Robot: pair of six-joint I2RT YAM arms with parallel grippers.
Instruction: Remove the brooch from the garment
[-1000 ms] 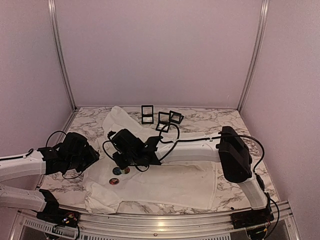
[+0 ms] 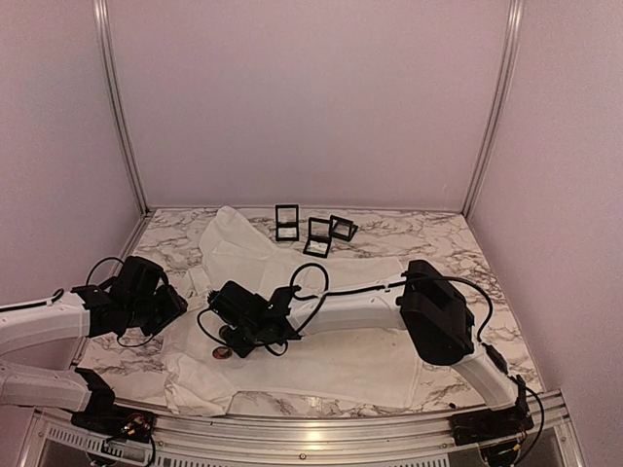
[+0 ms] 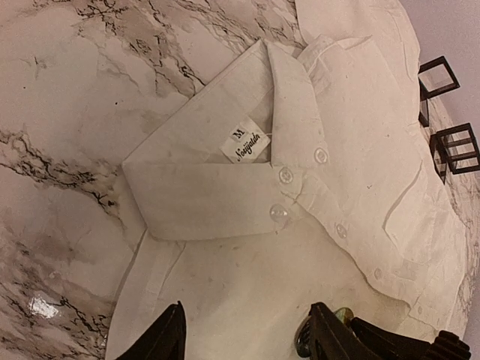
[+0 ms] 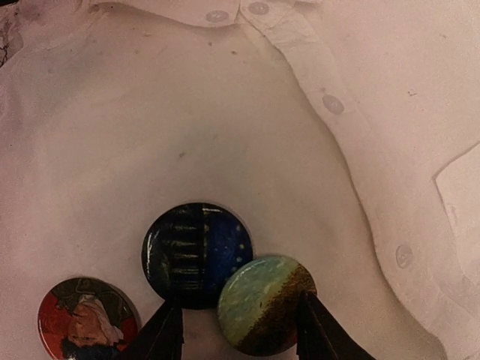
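Observation:
Three round brooches lie on the white shirt (image 4: pixel 112 172): a red one with a figure (image 4: pixel 88 321), a dark blue one (image 4: pixel 196 255) and a green-brown one (image 4: pixel 262 300) overlapping the blue one's edge. Part open, my right gripper is over the green-brown brooch, one finger covering its right edge; whether they touch I cannot tell. From the top, only the red brooch (image 2: pixel 222 353) shows clearly beside that gripper. My left gripper hovers near the collar with its fingers apart and nothing between them.
Several black frame-like stands (image 2: pixel 287 222) are at the back of the marble table (image 2: pixel 438 238). The shirt's collar (image 3: pixel 210 199), label and buttons face the left arm. Part of the right gripper enters the left wrist view at lower right.
The right arm has moved down and toward the front, so its gripper now hides two of the brooches that showed beside it a second ago. My left gripper has shifted only slightly.

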